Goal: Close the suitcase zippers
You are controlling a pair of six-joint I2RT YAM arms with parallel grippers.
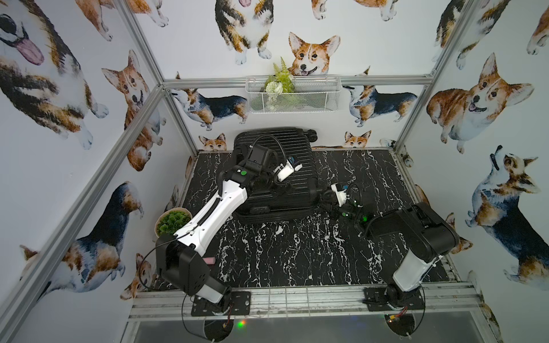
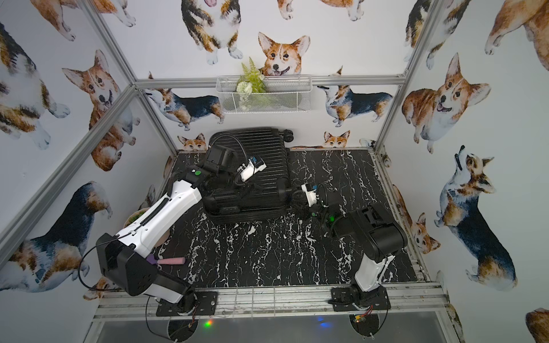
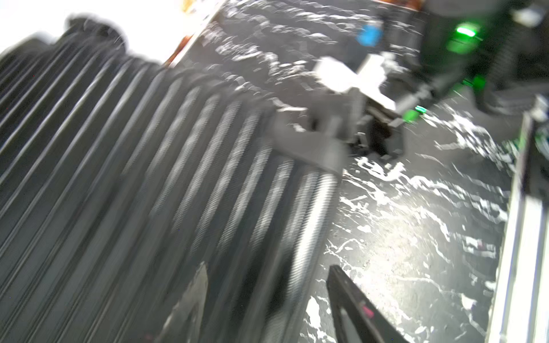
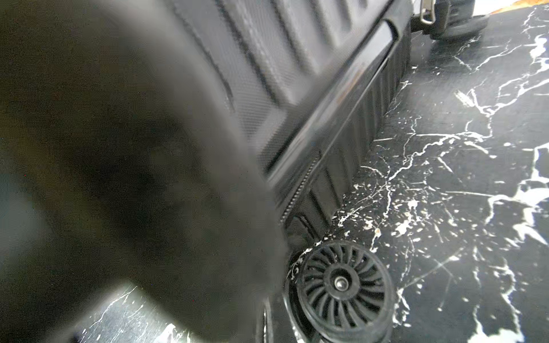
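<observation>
The black ribbed suitcase (image 1: 254, 205) lies flat mid-table. My left gripper (image 1: 280, 185) is over its lid; its fingers stand apart with nothing visible between them in the blurred left wrist view (image 3: 266, 291). My right gripper (image 1: 327, 200) is at the suitcase's near right corner, by a wheel (image 4: 343, 283); its fingertips are not clearly visible, and it is shut. In the right wrist view a zipper track (image 4: 300, 188) runs along the side, with a metal pull (image 4: 426, 12) near the far end. A dark blurred shape fills that view's left half.
A potted plant (image 1: 172, 218) stands at the left, with a pink-handled garden fork (image 2: 171, 260) nearby. A white wire basket (image 1: 308, 100) hangs on the back rail. Bare table lies right of and in front of the suitcase.
</observation>
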